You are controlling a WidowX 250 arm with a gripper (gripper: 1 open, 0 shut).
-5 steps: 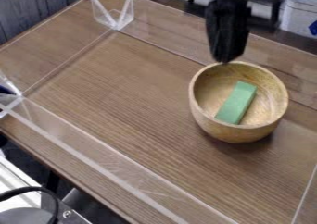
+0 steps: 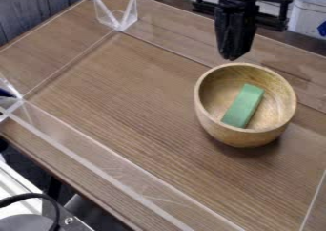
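Observation:
A wooden bowl (image 2: 209,106) stands on the right side of the wooden table, with a green block (image 2: 243,106) lying inside it. Above and behind the bowl, near the top of the view, the black gripper (image 2: 232,52) points down. Nothing shows between its fingers; it looks shut. It is apart from both the bowl and the block.
Clear plastic pieces (image 2: 117,15) stand at the back left and along the left side. A white and black object (image 2: 23,218) sits at the lower left corner, off the table. The middle and front of the table are clear.
The gripper and its arm have moved slightly upward and back, away from the bowl. The bowl and green block have not moved.

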